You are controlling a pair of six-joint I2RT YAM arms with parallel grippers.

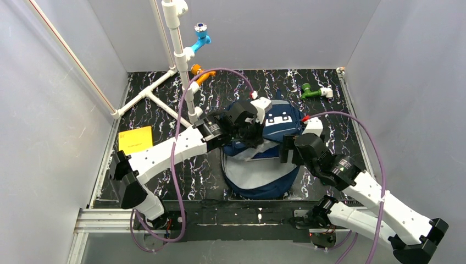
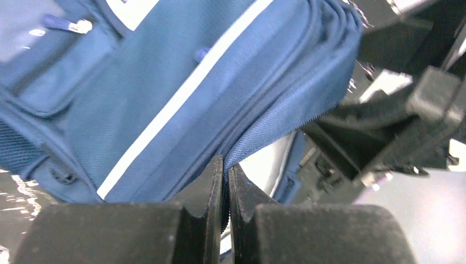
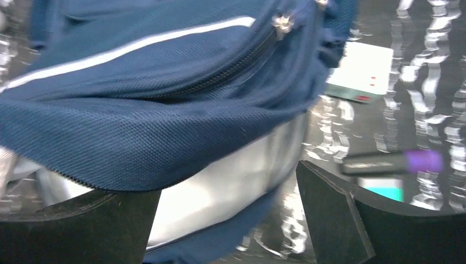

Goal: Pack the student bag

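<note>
The navy backpack (image 1: 258, 181) lies open in the middle of the table, grey lining showing, its upper part raised. My left gripper (image 1: 253, 137) is over it; in the left wrist view its fingertips (image 2: 203, 220) are shut on a fold of the blue fabric (image 2: 286, 110). My right gripper (image 1: 291, 148) is at the bag's right side; in the right wrist view it stands open below a navy flap (image 3: 137, 132). A yellow book (image 1: 135, 140) lies at the far left.
A white box (image 3: 357, 71), a purple-capped marker (image 3: 390, 162) and a teal item (image 3: 379, 190) lie right of the bag. A white pipe stand with blue and orange taps (image 1: 203, 77) stands behind left; a green tap (image 1: 313, 93) lies back right.
</note>
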